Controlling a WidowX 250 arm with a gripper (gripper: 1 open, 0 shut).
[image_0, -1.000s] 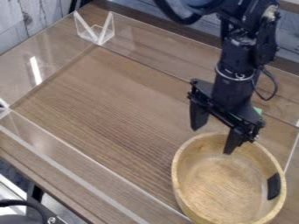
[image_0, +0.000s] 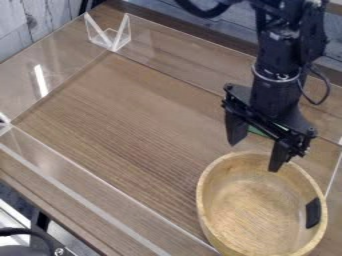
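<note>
The black robot gripper (image_0: 257, 140) hangs at the right of the camera view, just above the back rim of a round beige bowl (image_0: 217, 198). Its two fingers are spread apart. A small green object (image_0: 257, 130) is partly visible behind the gripper, mostly hidden by it; whether it lies between the fingers I cannot tell. The inside of the bowl has a small black object against its right wall.
A wide wooden tabletop (image_0: 114, 135) fills the left and middle, largely clear. A clear plastic holder (image_0: 110, 32) stands at the back left. A dark cable (image_0: 27, 233) crosses the lower left corner beyond the table edge.
The gripper has shifted slightly to the right and up. The green object behind it shows in a different spot, more to the left of the gripper's body.
</note>
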